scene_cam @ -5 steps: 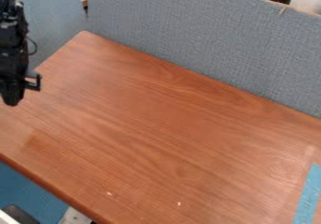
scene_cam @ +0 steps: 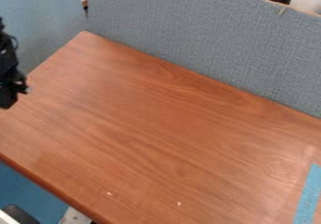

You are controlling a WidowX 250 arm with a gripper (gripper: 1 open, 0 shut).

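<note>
My black gripper (scene_cam: 7, 95) is at the far left edge of the camera view, mostly cut off by the frame, just over the left side of the wooden table (scene_cam: 163, 134). Its fingers are too little visible to tell whether they are open or shut. No object shows on the tabletop apart from small pale specks.
Grey padded partitions (scene_cam: 213, 50) stand along the back and left of the table. A strip of blue tape (scene_cam: 307, 192) lies at the right. The tabletop is clear, and its front left edge drops to a blue surface.
The gripper was further into view about a second ago; it has since moved left, largely out of the frame.
</note>
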